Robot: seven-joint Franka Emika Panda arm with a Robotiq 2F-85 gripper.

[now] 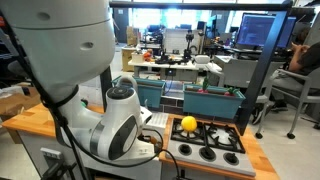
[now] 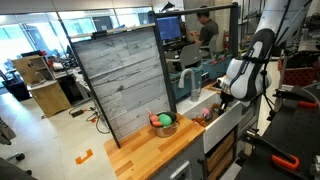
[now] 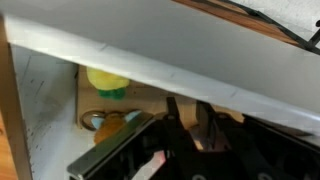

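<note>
In the wrist view, my gripper stands open, its dark fingers close to a white slanted panel [image 3: 150, 62]. Nothing shows between them. Beyond and below the panel lies a tan-floored space holding a yellow-and-green object [image 3: 107, 80] and an orange item [image 3: 108, 127], both left of the fingers. In exterior view 1 the white arm [image 1: 122, 122] bends low over the front of the toy kitchen, and its fingers are hidden or too small to tell. The second exterior view has the arm [image 2: 243, 78] reaching down over an open drawer [image 2: 195, 145] with small items in it.
A yellow ball [image 1: 189, 123] rests on the black stove top [image 1: 212, 134], right of the arm. In exterior view 2 a pot [image 2: 175, 130] with colourful items stands on the wooden counter [image 2: 130, 155]. Blue bins [image 1: 210, 104] line the back.
</note>
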